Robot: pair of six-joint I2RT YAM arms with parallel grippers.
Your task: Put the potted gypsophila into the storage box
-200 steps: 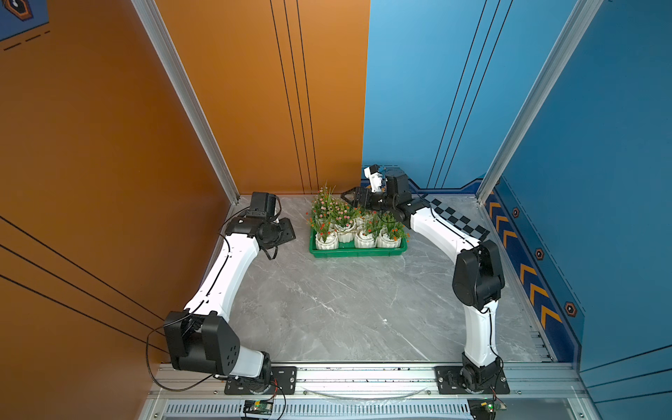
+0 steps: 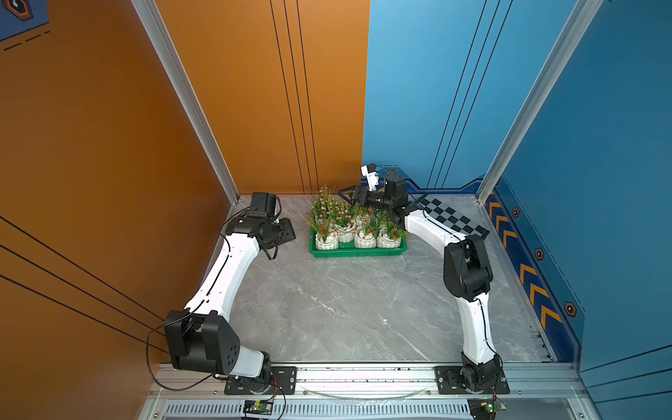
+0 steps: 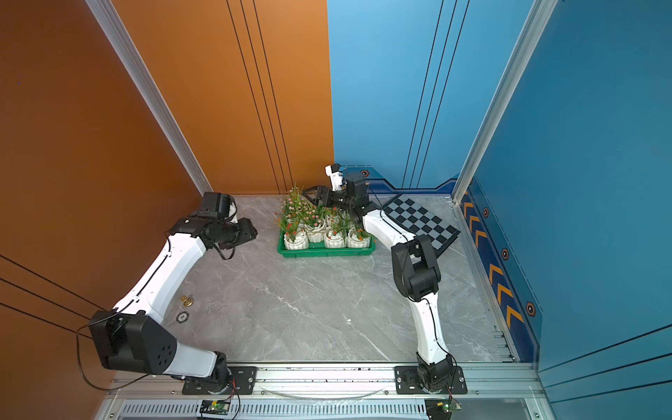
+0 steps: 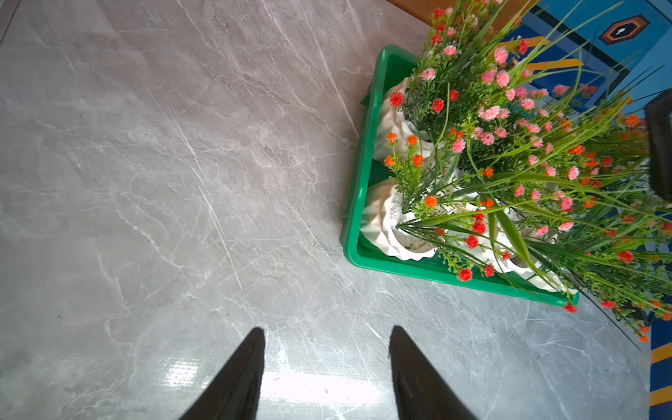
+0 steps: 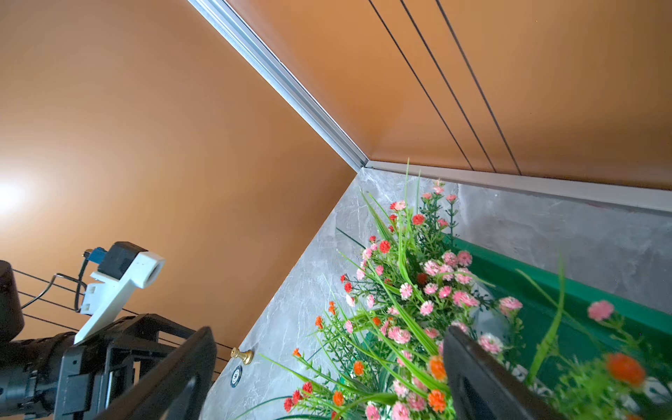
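Note:
Several potted gypsophila with pink, red and orange flowers [image 2: 326, 238] stand in white pots inside a green tray [image 2: 355, 252] at the back middle. My right gripper [image 2: 347, 191] hangs over the flowers at the tray's rear, its fingers apart in the right wrist view with nothing held; flowers show below and between them. My left gripper is left of the tray, above bare table, fingers apart and nothing between them.
A black-and-grey checkered board [image 3: 420, 224] lies at the back right, partly behind the right arm. Small brass and ring-shaped items [image 3: 187, 301] lie at the left. The table's front middle is clear.
My right arm has shifted slightly left, its gripper a little further over the flowers. The left arm and the tray look unchanged.

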